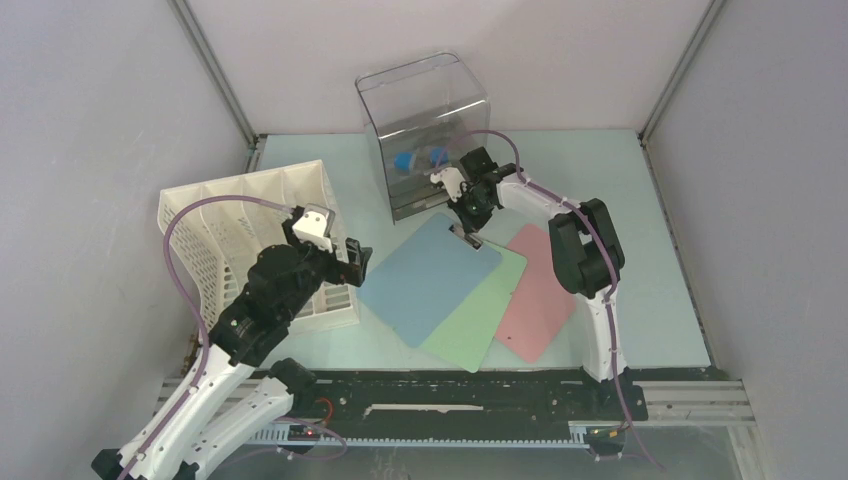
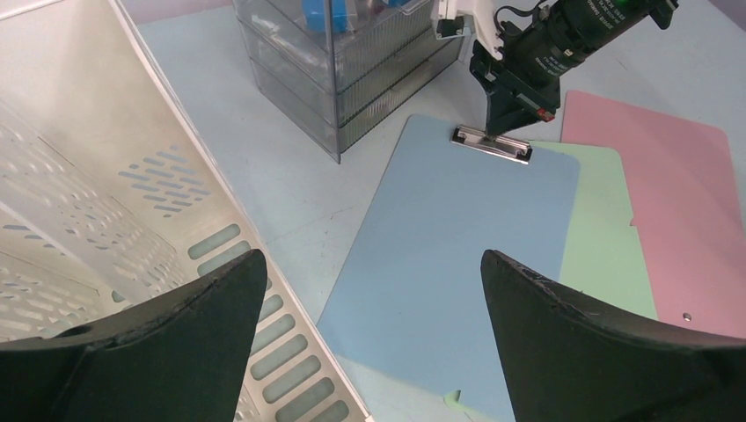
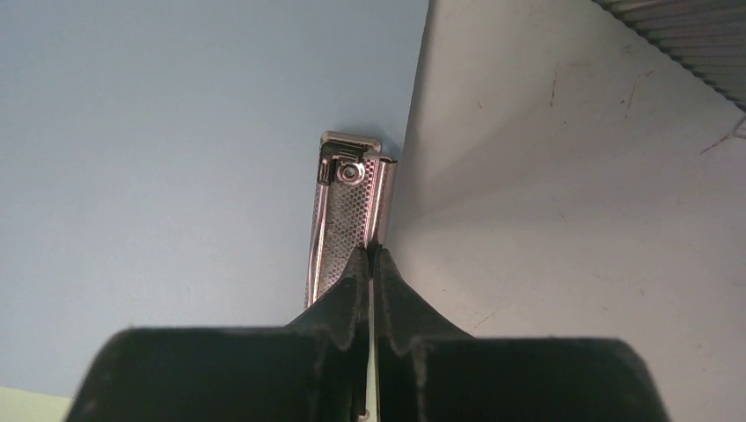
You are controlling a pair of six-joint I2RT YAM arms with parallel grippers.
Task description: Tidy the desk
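Three clipboards overlap on the desk: blue (image 1: 425, 285) on top, green (image 1: 470, 325) beneath it, pink (image 1: 542, 300) at the right. My right gripper is shut at the blue board's metal clip (image 3: 343, 207), tips on its edge; whether they grip it I cannot tell. My left gripper (image 1: 358, 262) stands open over the front right of the white slotted rack (image 2: 114, 167), nothing between its fingers.
A clear tiered organizer (image 1: 420, 90) with blue items inside stands at the back, just behind the blue board. The desk's right side is clear beyond the right arm.
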